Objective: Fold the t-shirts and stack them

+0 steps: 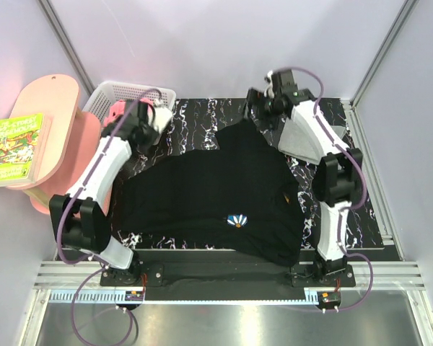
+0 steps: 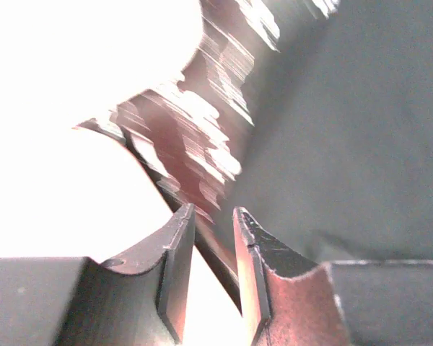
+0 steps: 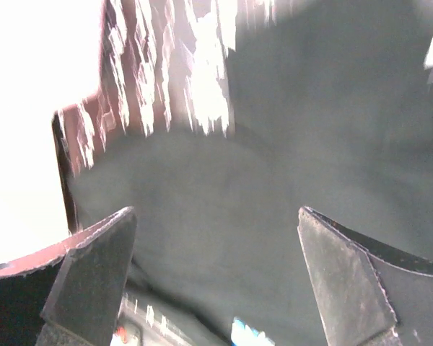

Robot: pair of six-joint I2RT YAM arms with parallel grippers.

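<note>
A black T-shirt [image 1: 195,187] with a small daisy print [image 1: 237,220] lies spread over most of the dark marble mat, one sleeve toward the back. My left gripper [image 1: 141,137] is raised over its upper left, near the basket; in the blurred left wrist view its two fingertips [image 2: 212,216] are a little apart, with nothing seen between them. My right gripper [image 1: 256,108] is raised at the back, above the sleeve; in the right wrist view it stands wide open and empty over blurred black cloth [image 3: 224,202]. A folded grey cloth [image 1: 303,140] lies at the back right, partly under the right arm.
A white basket [image 1: 101,101] of pink, beige and red clothes stands at the back left. Pink shelves [image 1: 65,101] with a book [image 1: 14,148] occupy the left edge. Walls bound the back and sides.
</note>
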